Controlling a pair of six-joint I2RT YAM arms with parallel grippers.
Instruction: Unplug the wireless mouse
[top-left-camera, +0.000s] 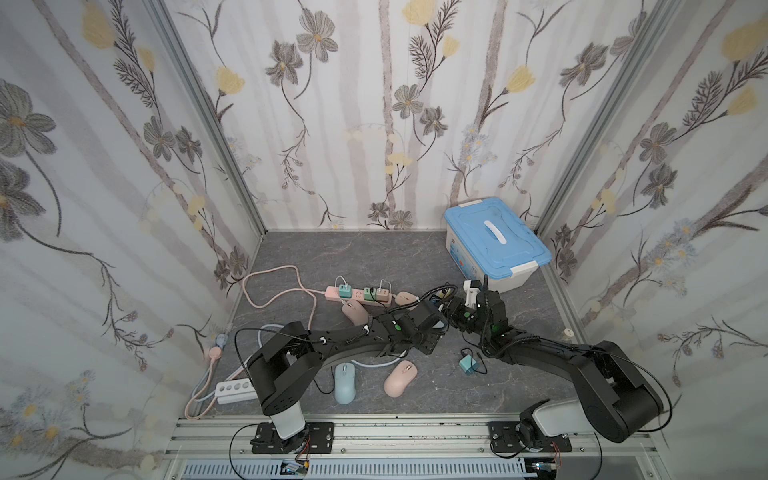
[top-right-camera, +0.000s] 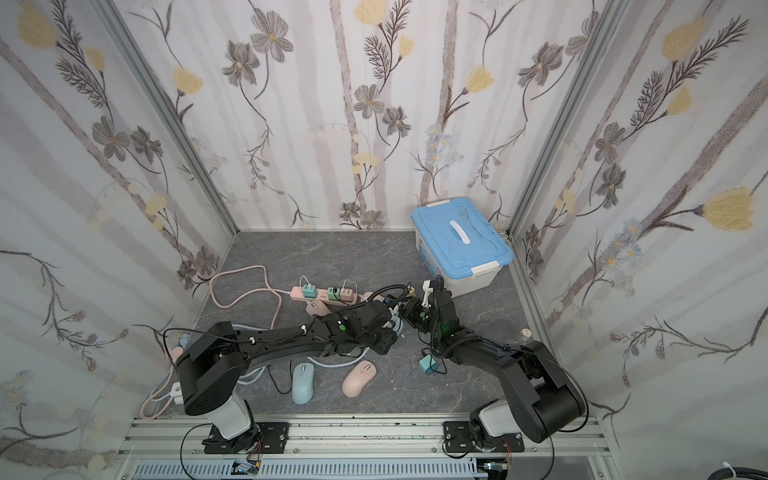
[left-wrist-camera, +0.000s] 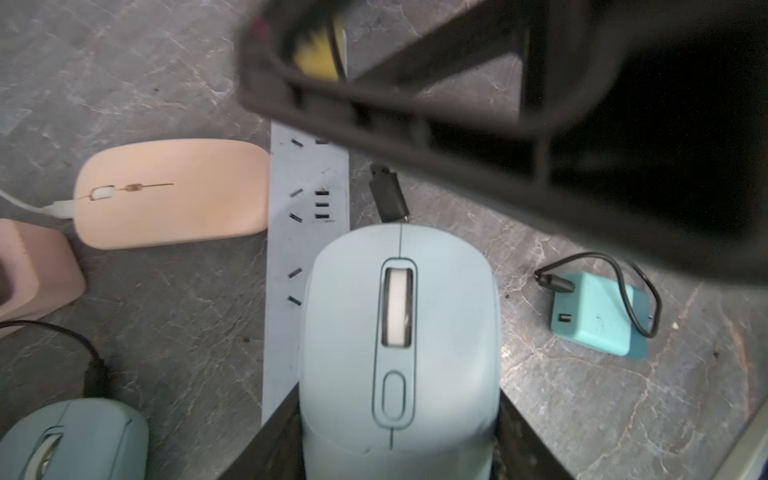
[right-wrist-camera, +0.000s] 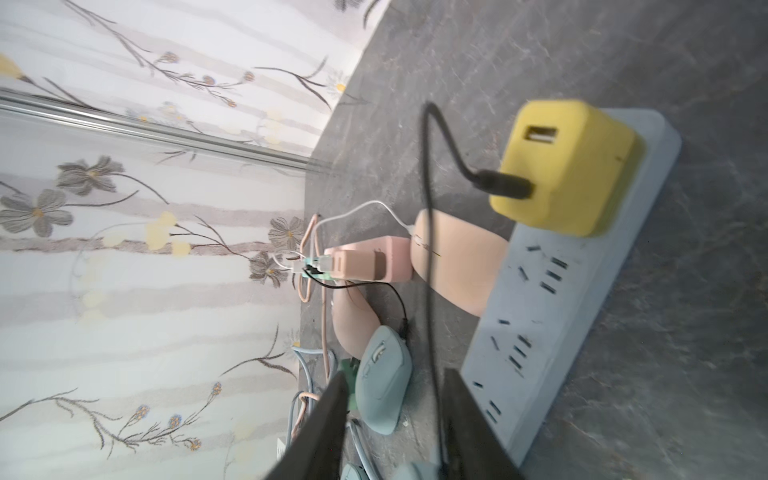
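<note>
In the left wrist view my left gripper is shut on a pale blue wireless mouse (left-wrist-camera: 400, 352), held over a light blue power strip (left-wrist-camera: 308, 208). A loose black cable plug (left-wrist-camera: 389, 194) appears just beyond the mouse's front. In the right wrist view my right gripper is part open, its blurred fingertips either side of a dark hanging cable that runs to a yellow charger (right-wrist-camera: 576, 168) on the strip. Whether it touches the cable I cannot tell.
A pink mouse (top-left-camera: 400, 378), a blue mouse (top-left-camera: 345, 382) and a teal charger (top-left-camera: 468, 364) lie in front. A blue-lidded box (top-left-camera: 496, 240) stands back right; a pink power strip (top-left-camera: 360, 294) lies behind the arms.
</note>
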